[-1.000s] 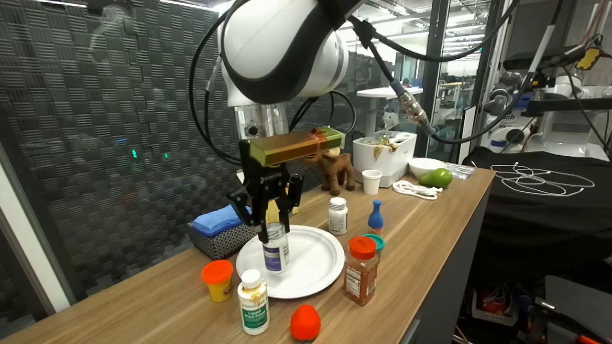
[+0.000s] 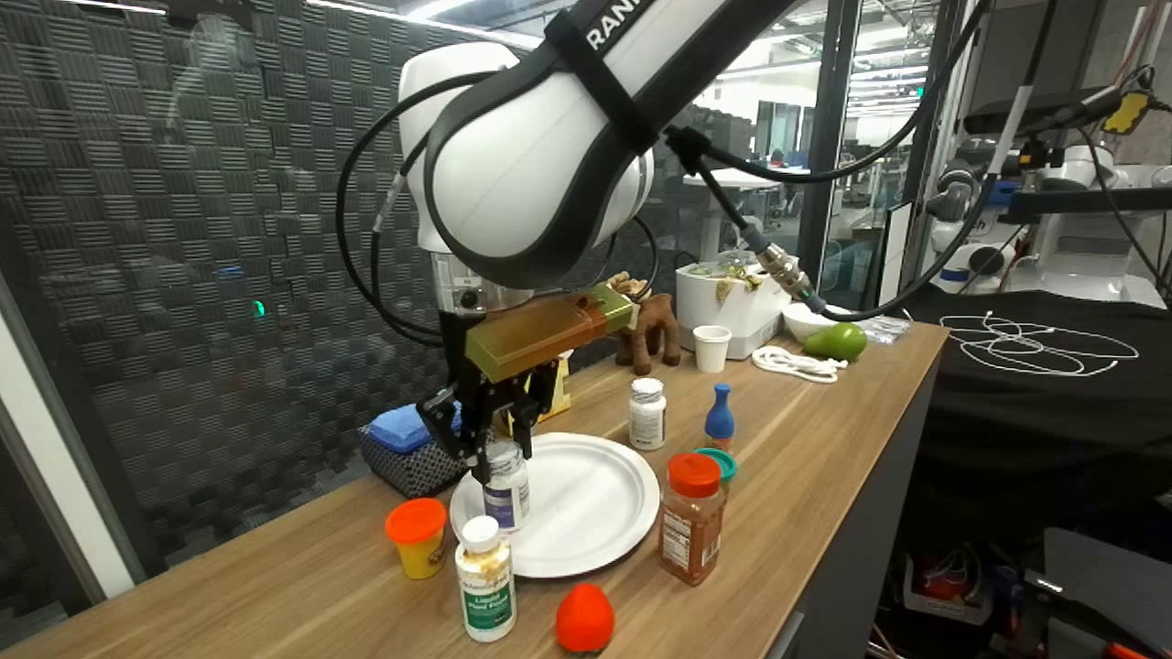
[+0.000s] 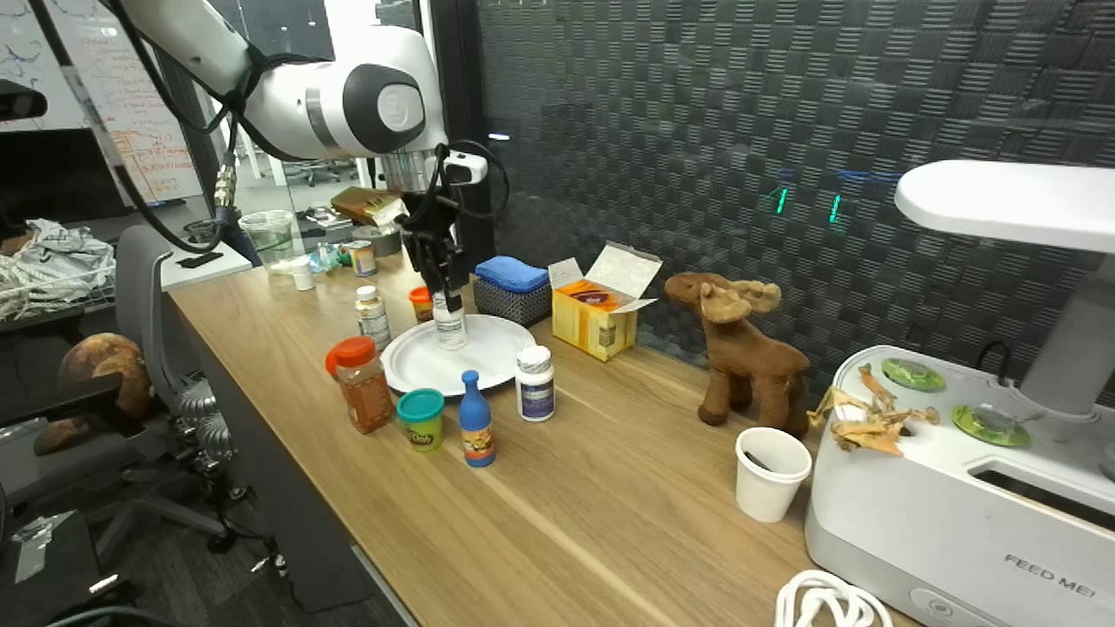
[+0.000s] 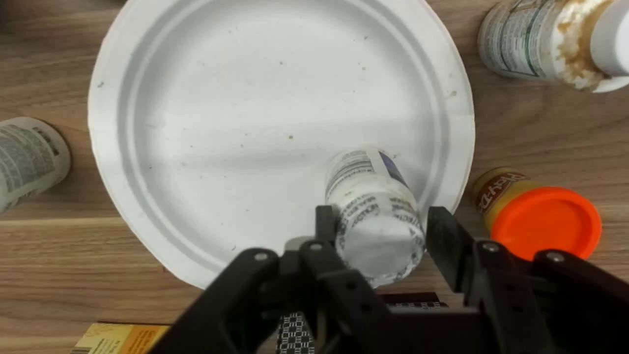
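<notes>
A white supplement bottle with a purple label (image 2: 506,506) appears to stand on the white paper plate (image 2: 599,500), toward its left side in exterior view 1. My gripper (image 2: 503,465) is over it, fingers pointing down on either side of its cap. The wrist view has the bottle (image 4: 377,236) between the two fingertips of the gripper, very near both. Whether the fingers press on it or stand just clear cannot be made out. Bare plate (image 4: 265,112) fills most of that view.
Close by the plate are an orange-lidded Play-Doh tub (image 2: 417,536), a plant-food bottle (image 2: 485,580), a red-capped spice jar (image 2: 692,518) and another white bottle (image 3: 535,383). A box with blue cloth (image 3: 512,289) stands behind. The table's right half in exterior view 2 has free room.
My gripper and the bottle have both shifted left in exterior view 1, toward the plate's left rim. The plate has moved very slightly; the objects around it look unmoved.
</notes>
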